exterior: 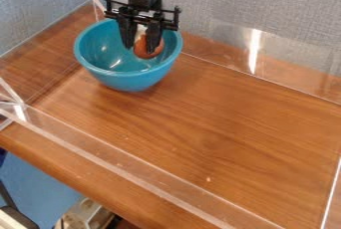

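Observation:
A teal bowl (118,74) stands at the back left of the wooden table. The black gripper (140,36) reaches down into it from above, shut on an orange object (150,48) in the right part of the bowl. The gripper's body hides part of the object, and its exact shape is hard to tell.
Bare wooden table (226,143) fills the middle and right, with clear edging strips along its sides. Textured grey walls stand behind and at the left. Below the table's front left edge are a blue floor and some small items.

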